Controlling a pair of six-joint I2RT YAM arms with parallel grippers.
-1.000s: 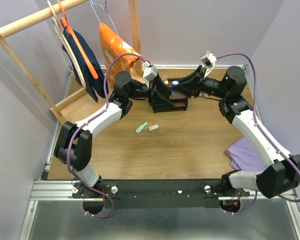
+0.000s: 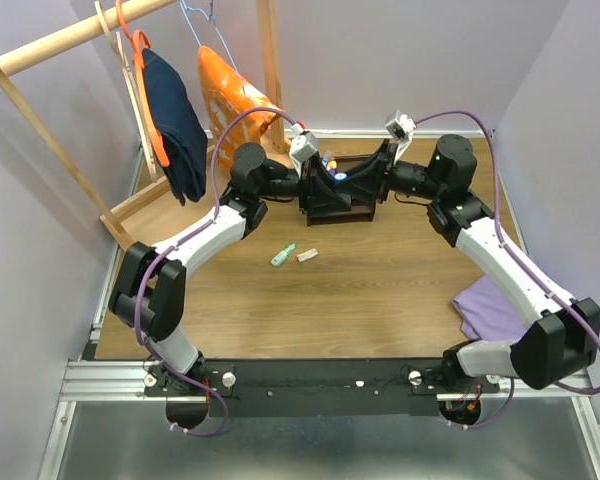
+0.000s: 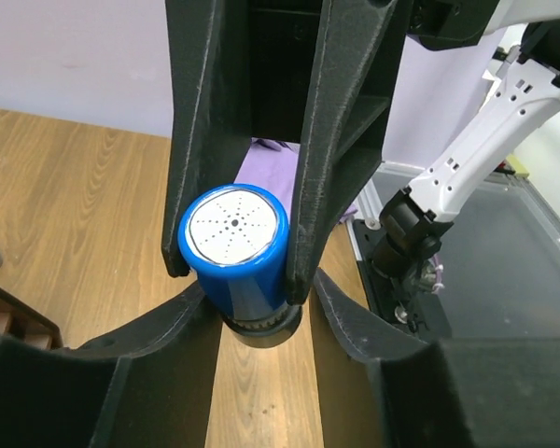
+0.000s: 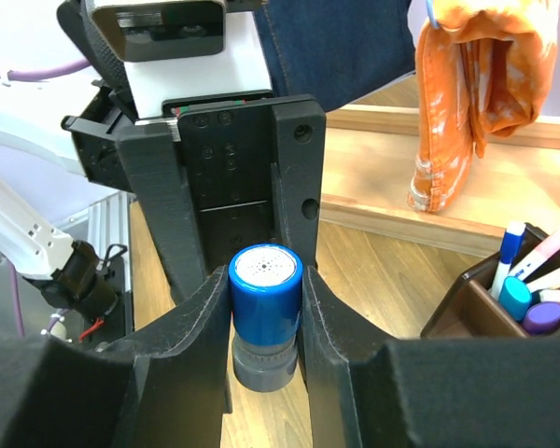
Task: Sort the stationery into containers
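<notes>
A blue-capped cylinder (image 4: 266, 299) with a perforated white top and metal base is held upright by my right gripper (image 2: 344, 182), its fingers shut on it, seen in the right wrist view. My left gripper (image 2: 323, 190) meets it from the other side; in the left wrist view the cylinder (image 3: 234, 243) sits between or just beyond its fingers, and whether they grip it I cannot tell. A dark brown organizer (image 4: 457, 308) holds several pens and markers. A green item (image 2: 282, 255) and a small pale block (image 2: 307, 255) lie on the table.
A wooden rack (image 2: 35, 130) with hanging navy and orange cloths (image 2: 220, 100) stands at the back left. A purple cloth (image 2: 495, 310) lies at the right edge. The front of the table (image 2: 360, 310) is clear.
My right gripper has moved left with the blue-capped cylinder, closing in on the left gripper, which has shifted only slightly. The hanging navy cloth has swung a little.
</notes>
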